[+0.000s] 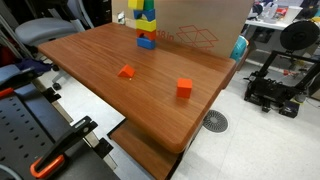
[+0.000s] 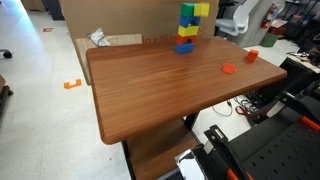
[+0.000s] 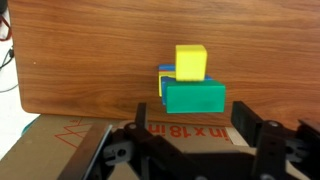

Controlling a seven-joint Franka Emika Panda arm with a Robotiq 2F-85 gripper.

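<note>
A tower of coloured blocks stands on the wooden table, with a blue block [image 1: 146, 43] low down. At its top, a green block [image 2: 187, 9] and a yellow block [image 2: 202, 9] appear side by side. From above, the green block [image 3: 195, 97] lies across the gap of my gripper, whose fingers stand apart with space on either side of it. Beyond the green block is the yellow block [image 3: 190, 62], clear of both fingers. The yellow block rests on the tower. Neither exterior view shows the gripper.
An orange block [image 1: 184, 88] and a flatter red-orange piece [image 1: 126, 72] lie on the table [image 1: 150, 105]. A cardboard panel [image 1: 205, 25] rises behind the tower. Much of the tabletop is bare.
</note>
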